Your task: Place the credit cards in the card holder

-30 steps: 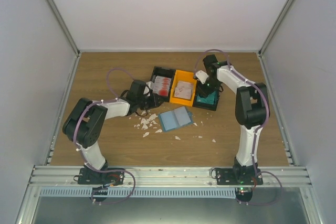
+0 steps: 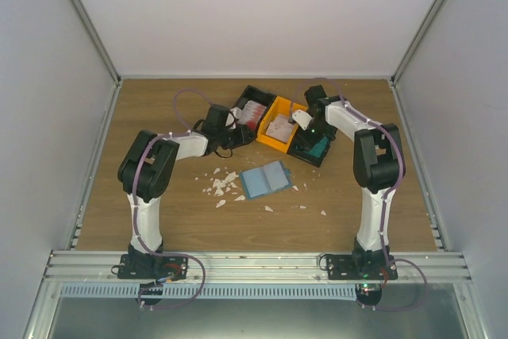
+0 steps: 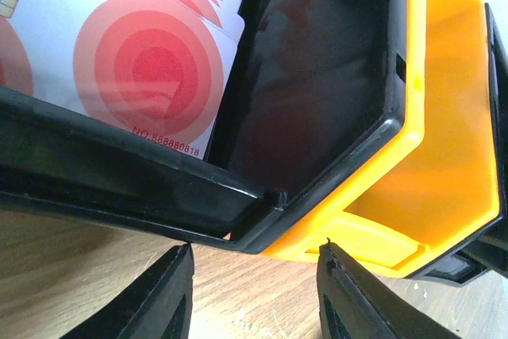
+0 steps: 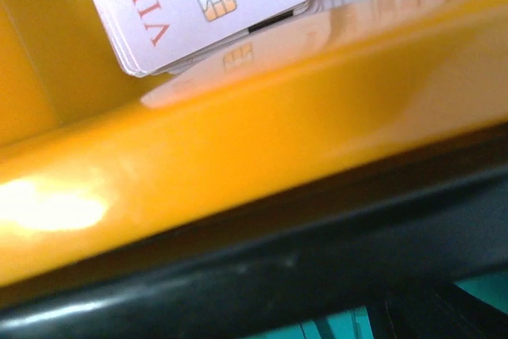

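Note:
My left gripper is open with nothing between its fingers, low at the front of the left black bin [image 3: 317,117], which holds red-patterned cards [image 3: 151,69]. White VIP cards [image 4: 198,5] lie inside the middle orange bin [image 4: 71,156]. My right gripper [image 2: 309,132] is over the right black bin with teal contents [image 2: 319,148]; in the right wrist view its fingers cannot be made out clearly. A flat blue and grey object [image 2: 264,180], perhaps the card holder, lies in front of the bins.
Scattered white scraps [image 2: 221,203] lie left of and around the blue and grey object. The table [image 2: 262,228] is mostly clear toward the front and at the outer sides.
My left gripper has moved right and toward the back, against the bins. The row of bins has turned askew, its left end farther back. The right gripper has shifted slightly.

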